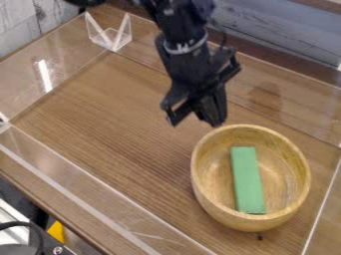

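The black gripper hangs over the middle of the wooden table, up and left of a yellow bowl. Its fingertips are close together, with nothing seen between them. A green rectangular block lies lengthwise inside the bowl, clear of the gripper.
A clear plastic container stands at the back left. The table's left and middle are bare. A dark cable and a yellow object are at the lower left edge.
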